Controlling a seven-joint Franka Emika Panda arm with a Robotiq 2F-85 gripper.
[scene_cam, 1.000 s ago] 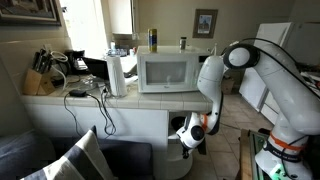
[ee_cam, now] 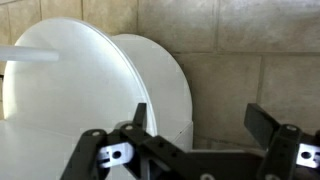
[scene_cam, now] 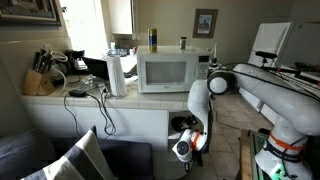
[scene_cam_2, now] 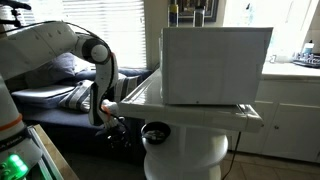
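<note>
In the wrist view my gripper stands open, its black fingers wide apart with nothing held between them. Its left finger overlaps the edge of a large white round object, which looks like a bin or its lid; whether they touch I cannot tell. Bare tile floor lies under the right finger. The exterior views show the gripper pointing down, low beside the counter. A white rounded body stands near it under the counter, with a dark round opening or bowl at its top.
The counter carries a white microwave, a knife block and a paper towel roll. Cables hang over its front. A dark sofa stands to the left. Open tile floor extends beside the white object.
My arm and gripper have come down toward the floor over the last second. The counter and the things on it have stayed put.
</note>
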